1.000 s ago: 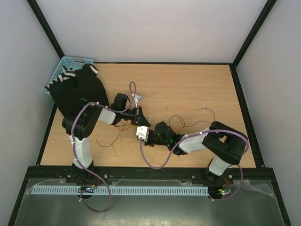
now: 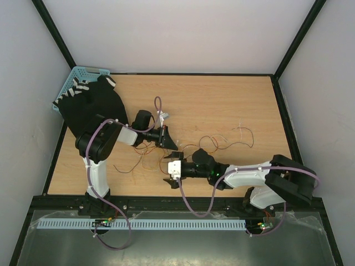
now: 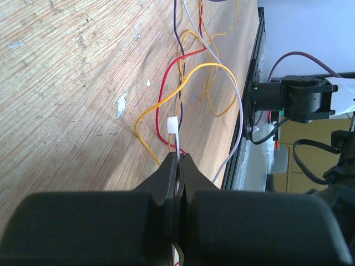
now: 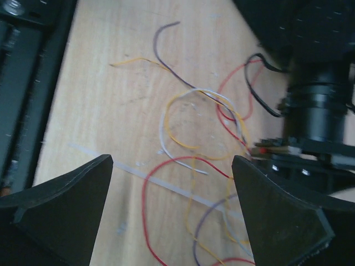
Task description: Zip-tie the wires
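Observation:
Thin red, yellow, purple and white wires lie loosely looped on the wooden table, also spread below the open fingers in the right wrist view. In the left wrist view my left gripper is shut on a thin strip with a small white tab (image 3: pixel 172 124), apparently a zip tie, with wires at its tip. My right gripper is open, nothing between its fingers, held over the wires just below and right of the left gripper in the top view (image 2: pixel 173 169).
A blue basket (image 2: pixel 86 72) with a black striped cloth (image 2: pixel 94 105) stands at the left. The back and far right of the table (image 2: pixel 205 105) are mostly clear. Dark frame rails edge the table.
My right gripper has moved down toward the front edge, away from the left gripper, and its arm has shifted right. The left arm has stayed still.

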